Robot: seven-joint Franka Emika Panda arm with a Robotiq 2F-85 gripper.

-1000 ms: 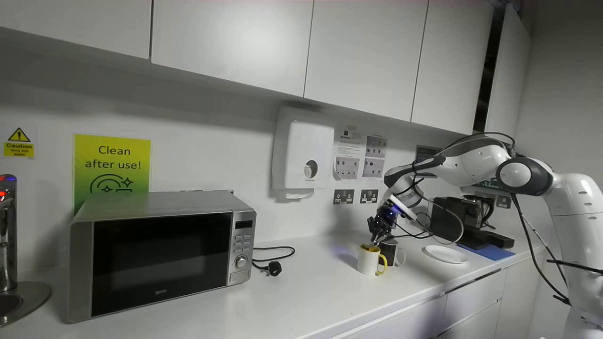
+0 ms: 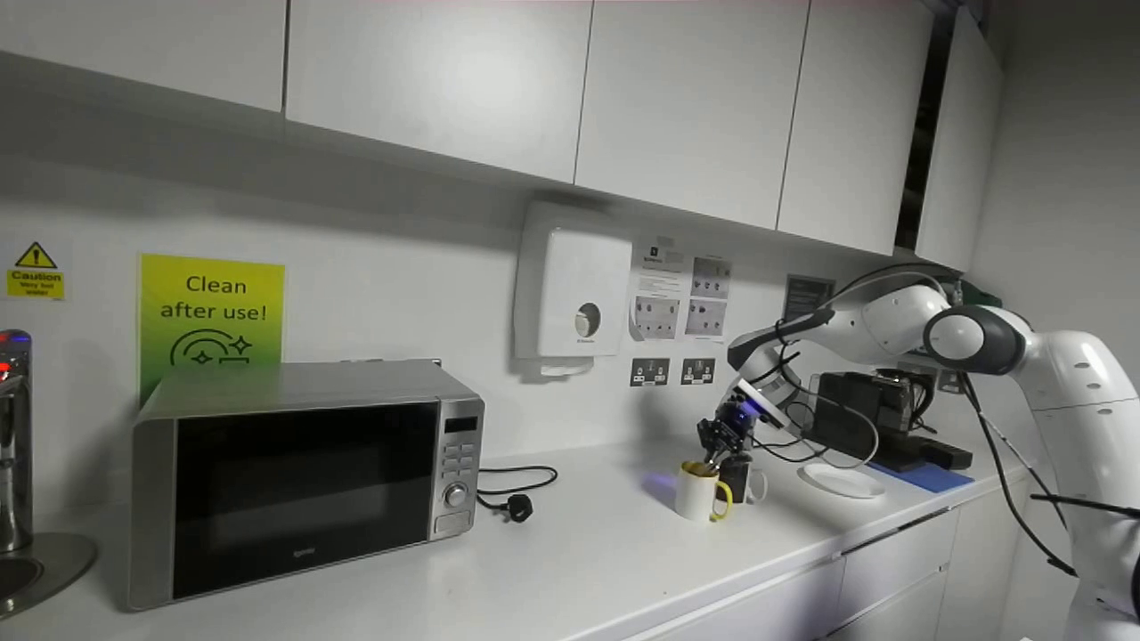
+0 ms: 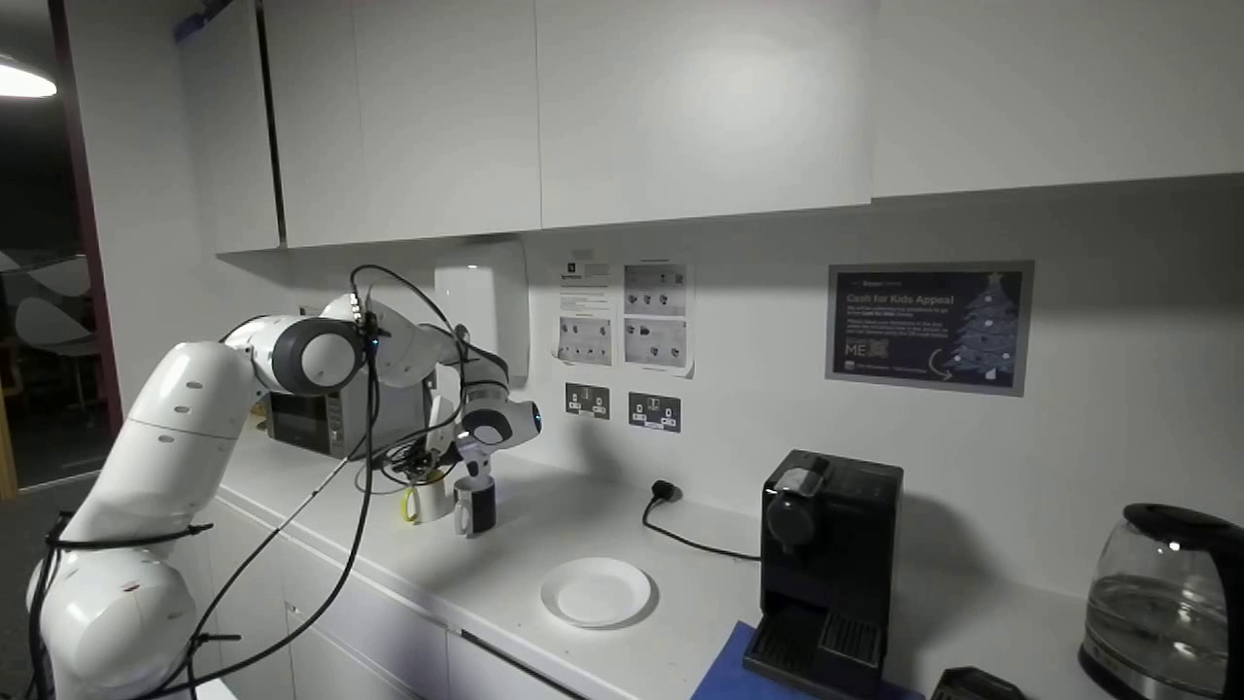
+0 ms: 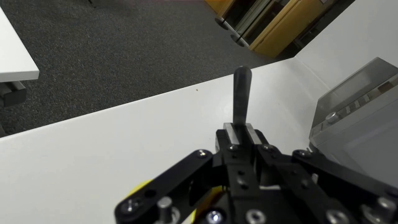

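Note:
In the wrist view my gripper is shut on a slim metal handle (image 4: 242, 93), which looks like a piece of cutlery and sticks out past the fingertips. Its other end is hidden. A white mug (image 2: 695, 496) with a yellow handle and inside stands upright on the counter, and my gripper (image 2: 712, 458) is low over its rim. Whether the metal piece reaches into this mug cannot be made out. Close beside it, on the coffee machine's side, is a dark mug (image 3: 481, 507) with a white handle, partly behind the gripper in exterior view 1.
A white plate (image 3: 596, 590) lies on the counter between the mugs and the black coffee machine (image 3: 829, 560) on its blue mat. The microwave (image 2: 310, 486) stands at the other end, a loose plug (image 2: 519, 507) near it. Bare counter (image 2: 598, 534) lies between microwave and mugs.
My gripper and wrist have shifted slightly to the right in exterior view 1, and the arm's upper links have changed pose a little. Both mugs stand where they were.

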